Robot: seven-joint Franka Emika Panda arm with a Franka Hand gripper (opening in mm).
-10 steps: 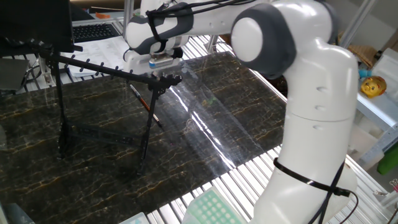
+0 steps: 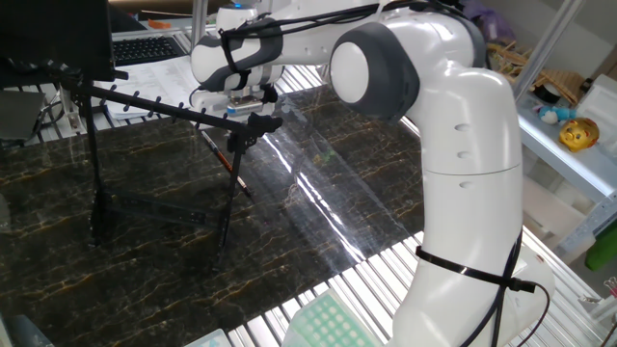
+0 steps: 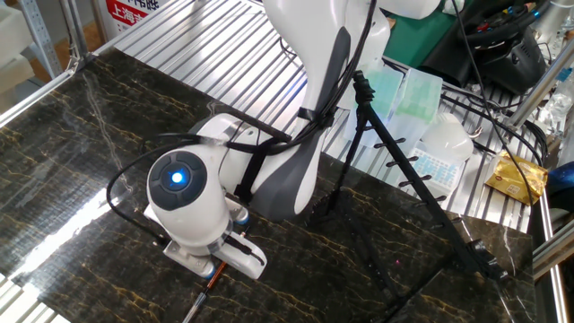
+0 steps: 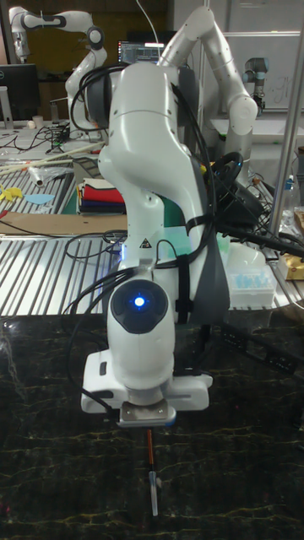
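A slim brush-like stick (image 2: 228, 166) with a brown and dark shaft lies on the dark marbled board, partly seen through the black rack. Its far part is concealed under my gripper (image 4: 147, 418) in the third exterior view, with the pale end of the stick (image 4: 154, 495) pointing toward that camera. The hand points down over the board, and its fingertips are hidden in every view, so neither how far the fingers stand apart nor contact with the stick shows. A black rack (image 2: 162, 104) with a row of small pegs along its top bar stands upright on the board.
Beside the board are a green-white perforated box (image 2: 331, 323) and a gold packet (image 3: 517, 178). A keyboard (image 2: 145, 48) and papers lie beyond the far edge. Clear plastic film (image 2: 318, 188) covers a strip of the board; much of the remaining surface is bare.
My hand has come down slightly toward the board, and the arm's elbow has swung left and lower in the first exterior view. The stick and rack have stayed put.
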